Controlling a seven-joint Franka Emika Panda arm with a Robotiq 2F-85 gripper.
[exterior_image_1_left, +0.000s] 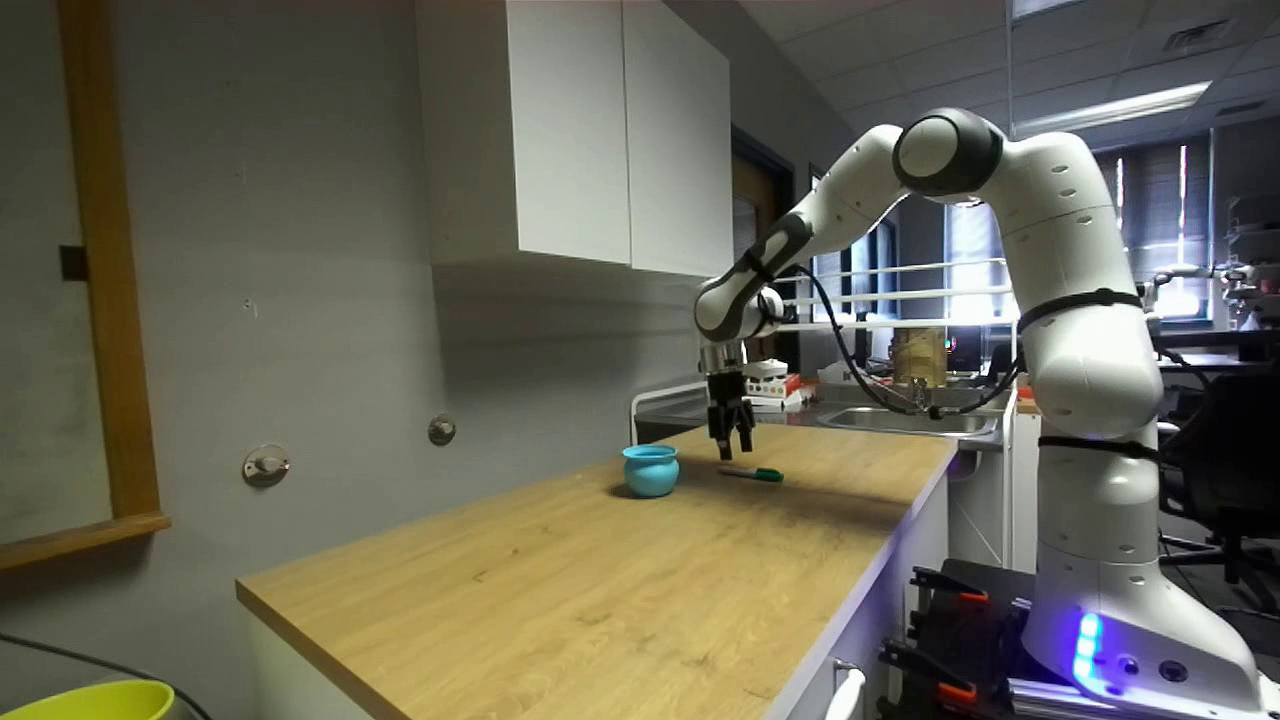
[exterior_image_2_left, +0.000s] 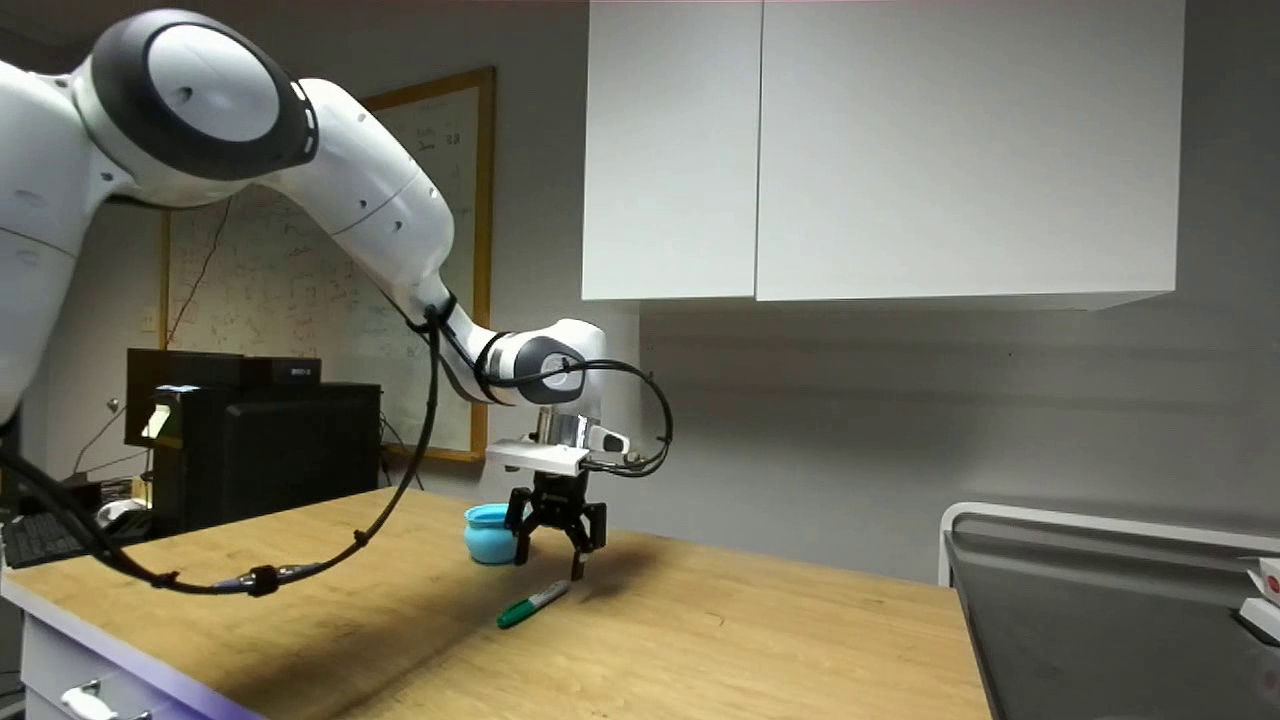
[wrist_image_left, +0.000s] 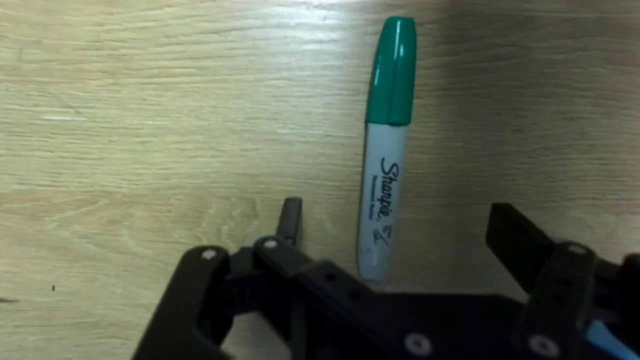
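Observation:
A Sharpie marker with a green cap (wrist_image_left: 393, 75) and grey-white barrel lies flat on the wooden counter; the marker (exterior_image_2_left: 533, 604) also shows in exterior view 2. My gripper is open above the counter. In the wrist view the marker's barrel end reaches between the spread fingers, touched by neither as far as I can see. A small turquoise pot (exterior_image_1_left: 650, 470) stands upright left of the gripper (exterior_image_1_left: 734, 454) in exterior view 1. From the other side, the same pot (exterior_image_2_left: 491, 534) is partly hidden behind a finger.
The wooden counter (exterior_image_1_left: 540, 576) is bare in its near half. White wall cabinets (exterior_image_1_left: 570, 132) hang above its back side. Beyond the far end are a metal sink (exterior_image_1_left: 912, 420) and a white rail. A black cable loops below the arm.

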